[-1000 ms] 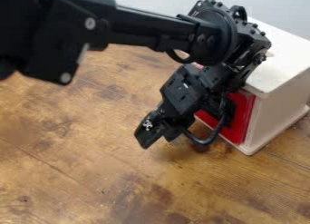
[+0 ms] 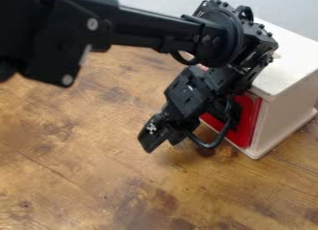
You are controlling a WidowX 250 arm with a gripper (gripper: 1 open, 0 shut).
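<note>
My black gripper (image 2: 163,133) points down toward the wooden floor, just in front of a white box (image 2: 284,103) with a red front panel (image 2: 244,125). The arm covers much of the panel and the box's left part. Whether the fingers are open or shut, and whether anything is between them, I cannot tell.
Bare wooden floor (image 2: 87,159) fills the left and lower part of the view, with free room there. A pale wall stands behind the box at the top.
</note>
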